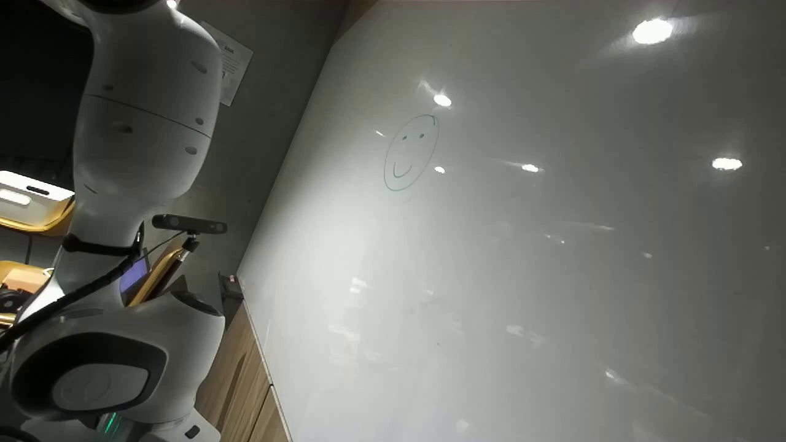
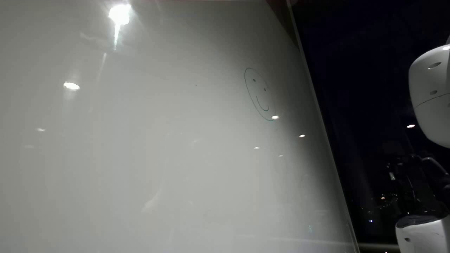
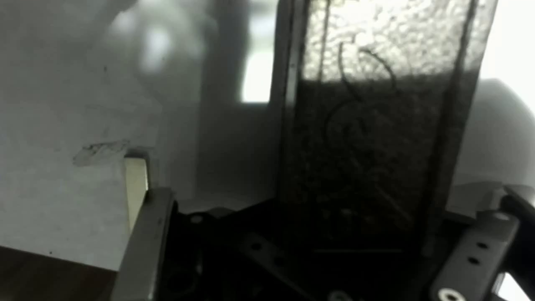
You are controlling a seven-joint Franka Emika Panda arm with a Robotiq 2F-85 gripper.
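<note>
On the white board (image 1: 516,258) is a green smiley face (image 1: 412,153), also visible as a drawn face (image 2: 259,94) in the second exterior view. My gripper is part open in the wrist view, its fingers (image 3: 145,246) apart. Between them, close to the camera, is a large dark, rough-faced block (image 3: 376,130) with pale edges. A gap shows on its left side; contact on its right cannot be made out. Both exterior views leave the gripper's fingers out of sight; the arm (image 1: 140,132) stands left of the board in the first one.
A pale narrow strip (image 3: 135,190) lies beside the left finger, near a dark smudge (image 3: 100,150). Trays (image 1: 33,202) and a stand-mounted camera (image 1: 189,224) are at the left. Wooden panels (image 1: 239,376) border the board's lower left. Most of the board is bare.
</note>
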